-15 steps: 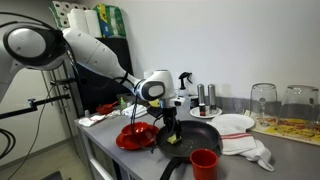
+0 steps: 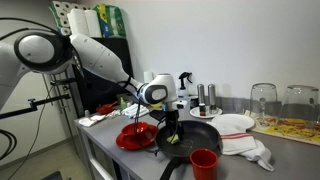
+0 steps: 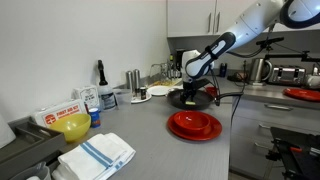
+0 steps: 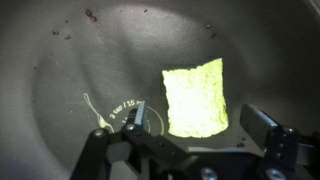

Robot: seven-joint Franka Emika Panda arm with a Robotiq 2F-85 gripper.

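A yellow-green sponge-like square (image 4: 195, 100) lies flat on the dark bottom of a black pan (image 4: 60, 75). My open gripper is over the pan, with one finger on either side of the square's near part. No contact with the square can be made out in the wrist view. In exterior view 1 the gripper (image 2: 171, 129) points down into the pan (image 2: 201, 137), and the square (image 2: 174, 139) shows as a small bright patch below it.
A red mug (image 2: 204, 164) stands close to the pan's near side, and a red bowl (image 2: 137, 137) sits to its left. A white cloth (image 2: 237, 144), a plate (image 2: 233, 122) and glass jars (image 2: 264, 98) are to the right. Clear counter (image 3: 145, 140) shows in exterior view 2.
The arm has lowered slightly toward the pan. The pan and the things around it appear unmoved.
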